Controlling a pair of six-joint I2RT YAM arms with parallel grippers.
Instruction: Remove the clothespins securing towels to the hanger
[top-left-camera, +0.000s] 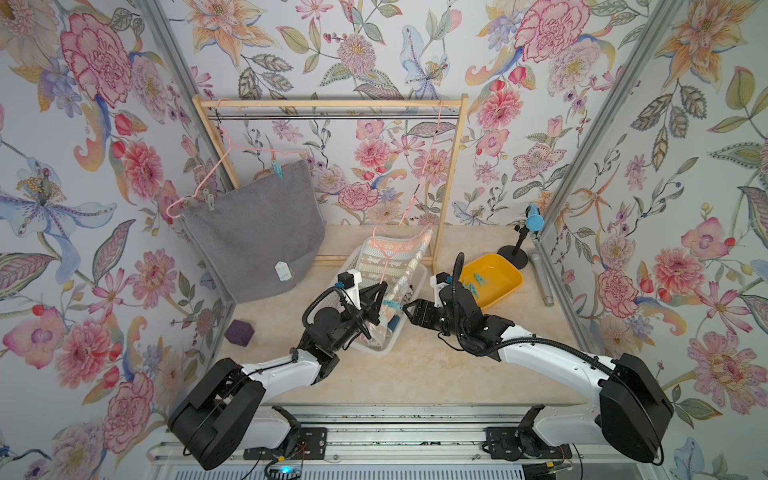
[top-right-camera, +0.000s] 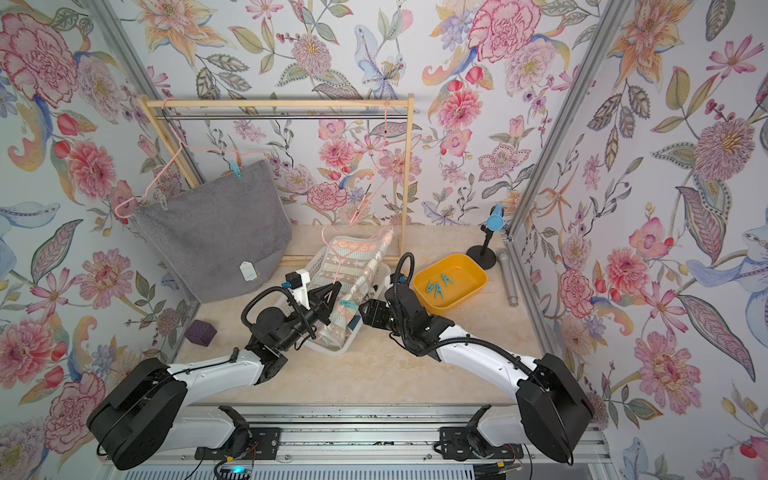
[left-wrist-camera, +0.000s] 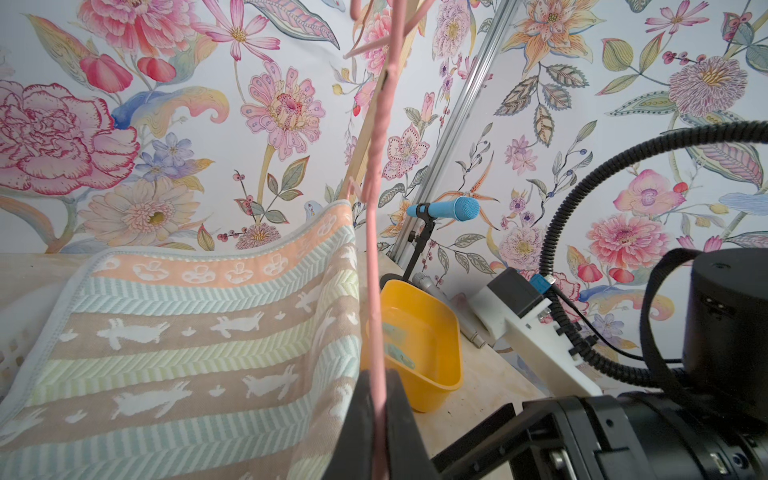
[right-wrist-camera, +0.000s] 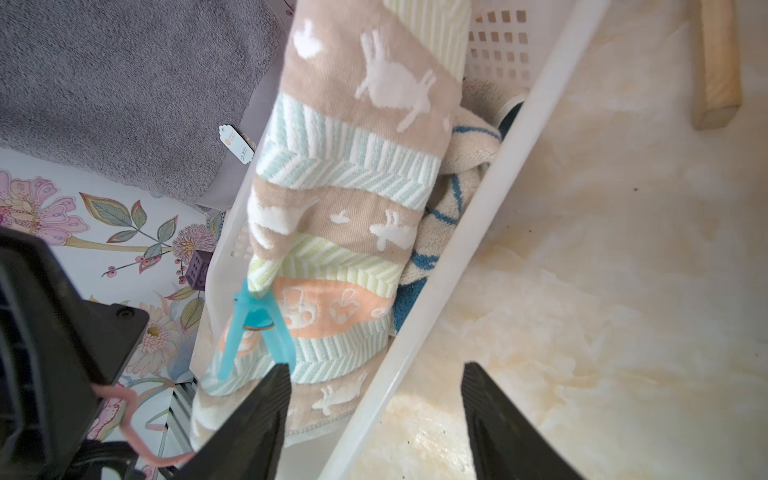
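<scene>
My left gripper is shut on the pink hanger (left-wrist-camera: 376, 264) in the left wrist view. A striped patterned towel (right-wrist-camera: 352, 160) lies in a white basket (right-wrist-camera: 464, 240) under it, and a blue clothespin (right-wrist-camera: 257, 316) is clipped to that towel. My right gripper stands open just to the right of this clothespin, nothing between its fingers. A grey towel (top-left-camera: 256, 232) hangs at the left from another pink hanger, with a blue clothespin (top-left-camera: 277, 169) and a pale one (top-left-camera: 209, 200) on it.
A yellow tray (top-right-camera: 448, 280) with several blue clothespins sits at the right, beside a microphone stand (top-right-camera: 481, 254). The wooden rack (top-left-camera: 336, 102) stands at the back; a purple cube (top-left-camera: 240, 333) is at the left. The front right table is clear.
</scene>
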